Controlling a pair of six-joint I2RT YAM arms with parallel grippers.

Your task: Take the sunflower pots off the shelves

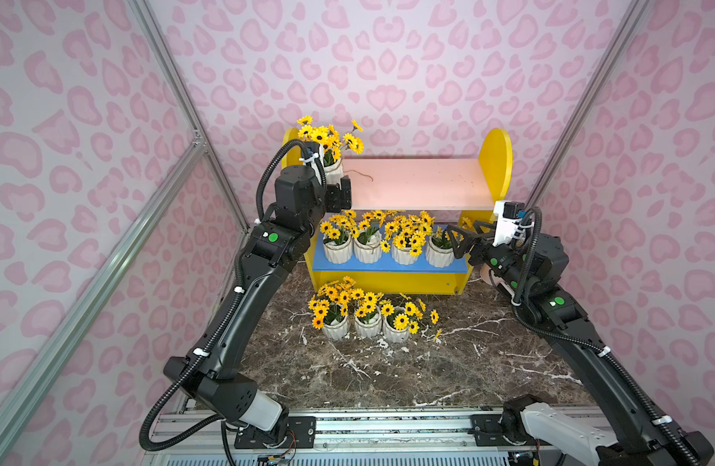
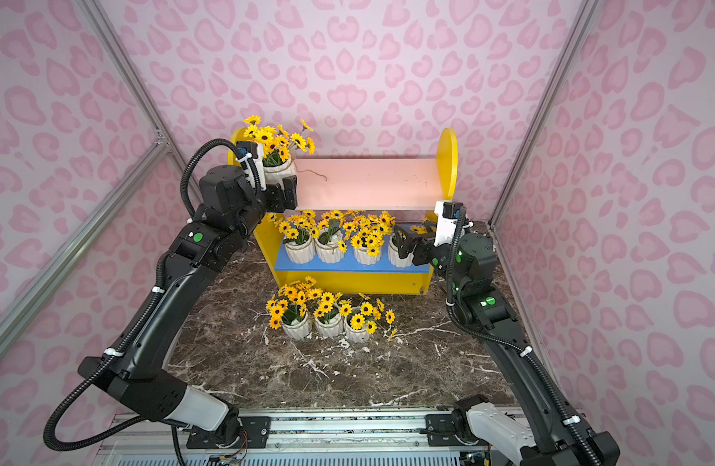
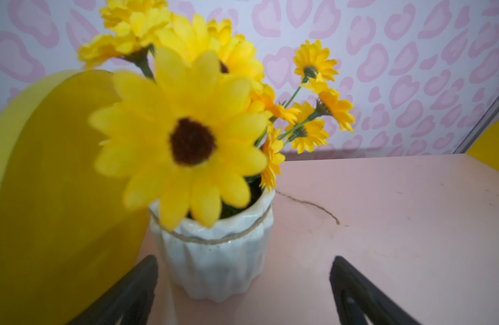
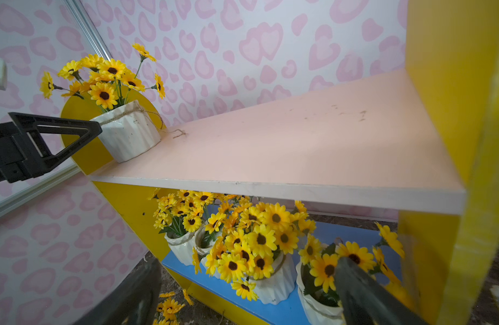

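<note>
One white ribbed sunflower pot [image 3: 211,265] stands upright at the left end of the pink upper shelf [image 1: 419,182]. My left gripper is open in front of it. The pot is nearer the left finger [image 3: 130,292], with a clear gap to the right one. On the blue lower shelf [image 1: 357,268] stand several more pots. The rightmost of these, a white pot [image 4: 320,308], is partly hidden by a finger of my right gripper, which is open at the shelf's right end and holds nothing. Three pots, one of them the middle pot [image 1: 367,327], stand on the floor before the shelves.
Yellow end panels, such as the right panel [image 1: 495,167], close off both sides of the shelves. A loose string [image 3: 309,203] trails from the upper pot. Most of the upper shelf is bare, and the marble floor [image 1: 373,376] is clear in front.
</note>
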